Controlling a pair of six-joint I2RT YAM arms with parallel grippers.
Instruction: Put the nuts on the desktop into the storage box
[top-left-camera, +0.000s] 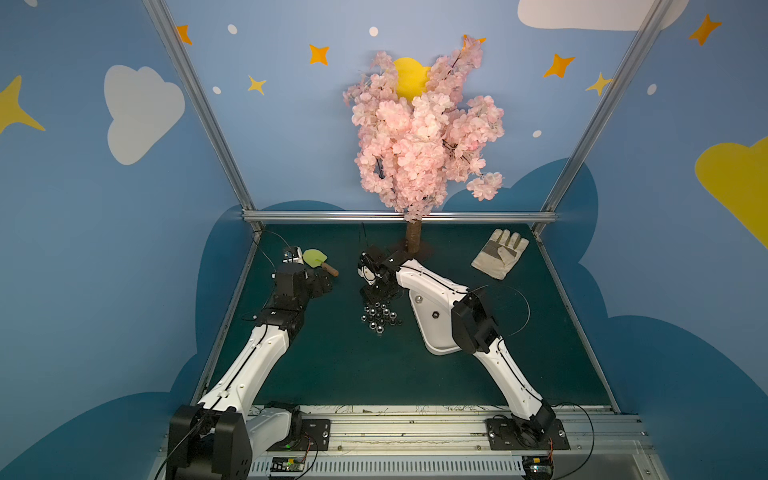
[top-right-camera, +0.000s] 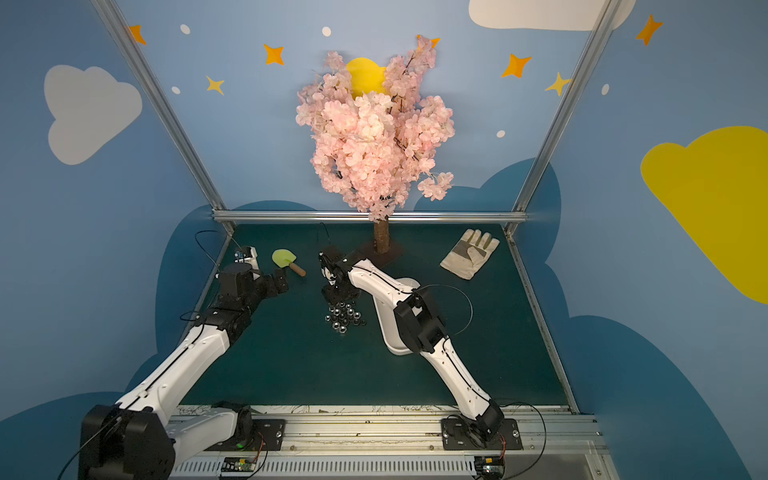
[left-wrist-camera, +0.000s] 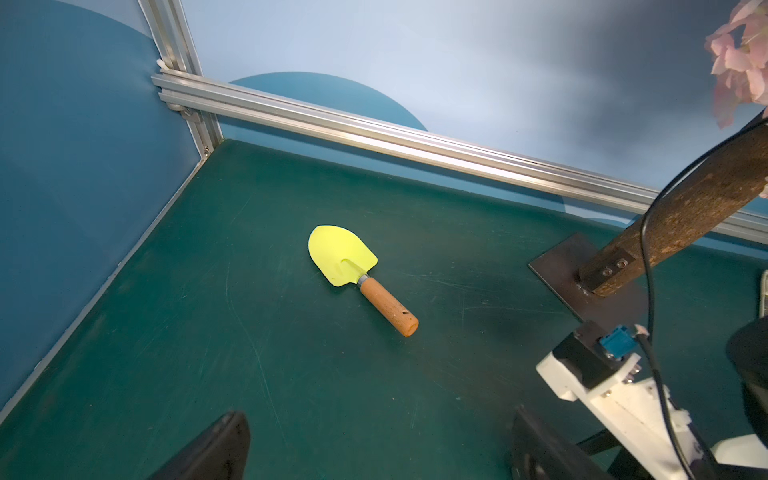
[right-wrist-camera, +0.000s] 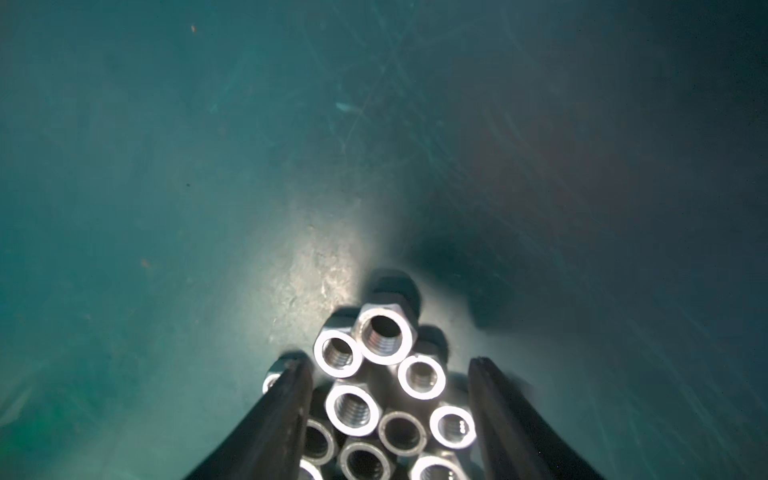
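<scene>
Several silver hex nuts (right-wrist-camera: 353, 409) stand clustered on the green desktop, left of the white storage box (top-left-camera: 438, 342). My right gripper is open above the back of that cluster, its fingers on either side of the rearmost nuts and nothing gripped. Inside the box are a silver nut (top-left-camera: 418, 299) and a darker nut (top-left-camera: 435, 315); the right arm covers part of the box. In the left wrist view, the fingers of my left gripper are wide apart over bare desktop, holding nothing.
A yellow-green trowel (left-wrist-camera: 380, 300) lies behind the left gripper. The tree's trunk (top-left-camera: 413, 237) rises at the back centre, and a work glove (top-left-camera: 501, 254) lies at the back right. The front desktop is clear.
</scene>
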